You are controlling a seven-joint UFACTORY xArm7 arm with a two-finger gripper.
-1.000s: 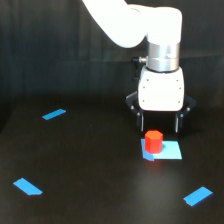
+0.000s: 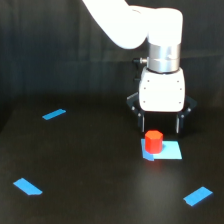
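Note:
A red block (image 2: pixel 153 141), roughly six-sided in outline, rests on the light blue square (image 2: pixel 172 151) at the right of the dark table. Just above and behind it is my gripper (image 2: pixel 161 124), its white body pointing down. The dark fingers (image 2: pixel 181 121) stand wide apart, open, with a dark gap between them. From this side the block appears below and toward the left finger, and no contact with it shows. How far the fingertips reach down is hard to see against the dark background.
Blue tape strips lie at the back left (image 2: pixel 54 114), front left (image 2: pixel 27 187) and front right (image 2: pixel 198 196). A darker blue piece (image 2: pixel 147 154) shows at the square's left edge. Bare dark table fills the middle and left.

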